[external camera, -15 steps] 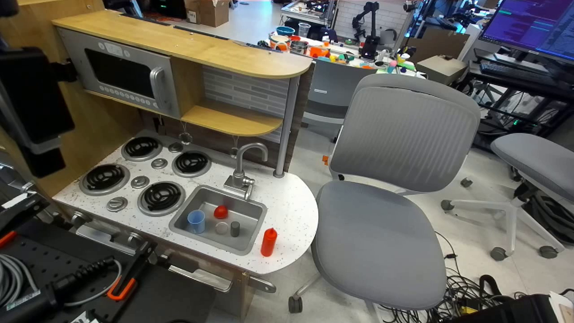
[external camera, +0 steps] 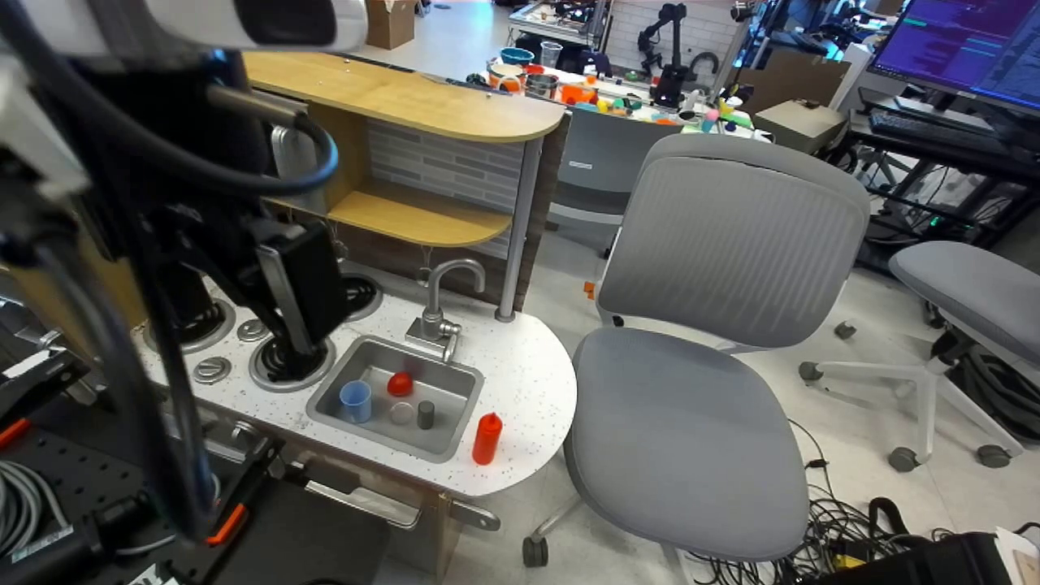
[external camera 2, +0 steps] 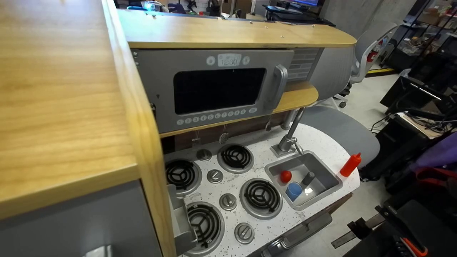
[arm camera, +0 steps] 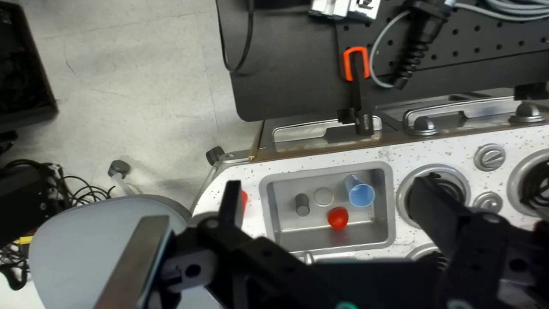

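Note:
My gripper is open in the wrist view, its fingers [arm camera: 234,198] wide apart with nothing between them. High above the grey sink [arm camera: 278,242], it looks down into the basin. Inside are a blue cup [arm camera: 361,195], a red round object [arm camera: 338,218], a dark grey cylinder [arm camera: 302,205] and a small clear disc-like item [arm camera: 324,196]. On the counter right of the sink in exterior view 1 stands a red squeeze bottle [external camera: 487,439]; a finger mostly hides it in the wrist view. Exterior view 2 does not show the gripper.
A faucet [external camera: 444,302] rises behind the sink. Stove burners [external camera 2: 261,195] and knobs lie to its left, under a microwave [external camera 2: 218,90] and wooden shelf [external camera: 419,219]. A grey chair [external camera: 682,439] stands against the counter's rounded end. White counter around the bottle is clear.
My arm has come from the left edge towards the middle of exterior view 1, now covering the microwave and part of the stove. The sink items and red bottle have not moved.

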